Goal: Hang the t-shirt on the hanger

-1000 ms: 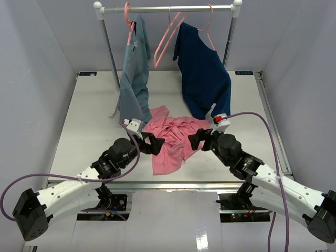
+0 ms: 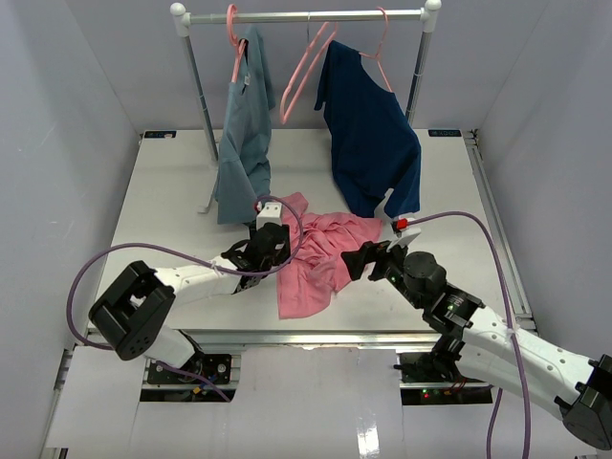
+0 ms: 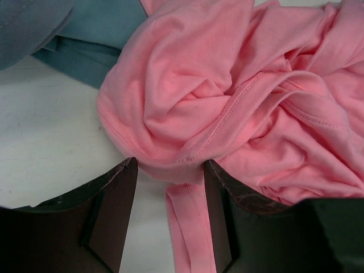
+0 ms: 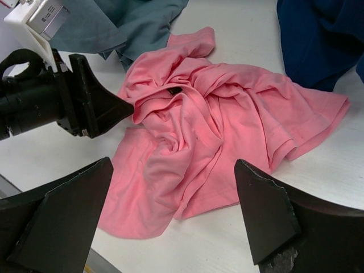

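A crumpled pink t-shirt (image 2: 325, 249) lies on the white table. My left gripper points down at its left part; in the left wrist view pink fabric lies between and just beyond the fingertips, and whether it is gripped is unclear. An empty pink hanger (image 2: 306, 72) hangs at the middle of the rail. My right gripper stands open above the table at the shirt's right, nothing between its fingers.
A grey-blue shirt (image 2: 244, 134) and a navy shirt (image 2: 368, 134) hang either side of the empty hanger on the metal rail (image 2: 277, 16), their lower parts near the pink cloth. Bare table (image 2: 153, 210) shows at the left and right.
My left gripper has moved down and back over the shirt's left part, tilting down onto it. The right gripper has shifted only slightly.
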